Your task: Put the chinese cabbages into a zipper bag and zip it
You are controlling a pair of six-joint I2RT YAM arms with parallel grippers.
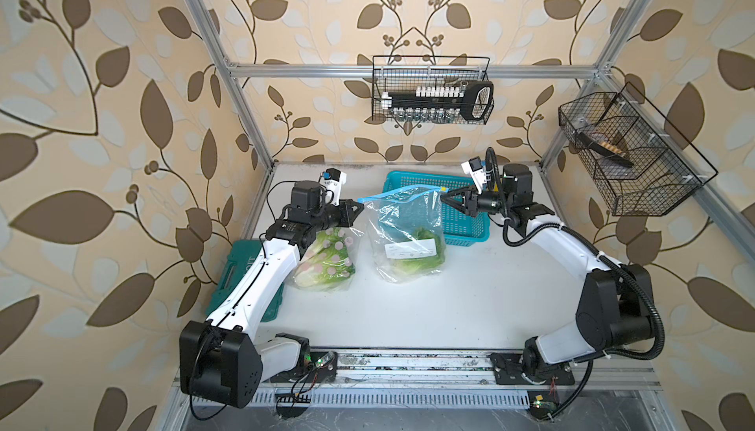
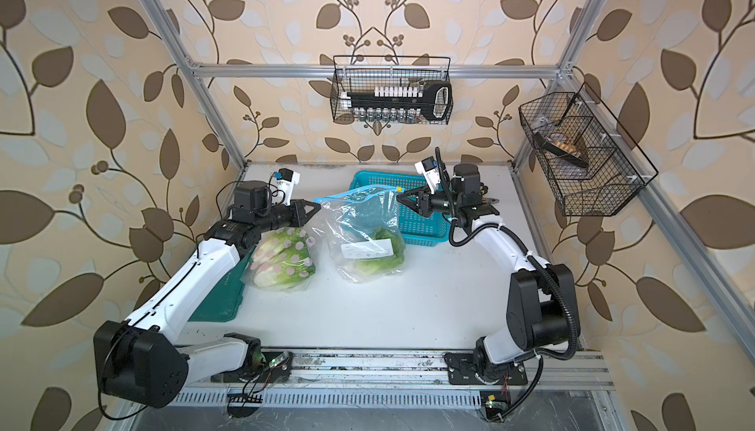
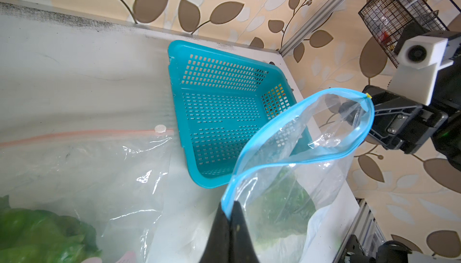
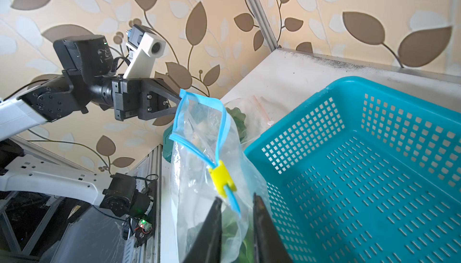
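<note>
A clear zipper bag (image 1: 397, 234) with blue seal and green cabbage (image 2: 387, 252) inside hangs upright from my left gripper, which is shut on its top left corner. My right gripper is part open at the other end of the seal, where the blue strip and yellow slider (image 4: 221, 178) reach between its blurred fingertips. A second bag of cabbages (image 1: 322, 262), with pink marks, lies on the table below the left gripper.
A teal basket (image 2: 424, 230) sits at the back right behind the bag. A darker teal tray (image 1: 228, 273) lies at the front left, partly under the left arm. Wire baskets (image 1: 637, 203) hang on the frame. The front right of the table is clear.
</note>
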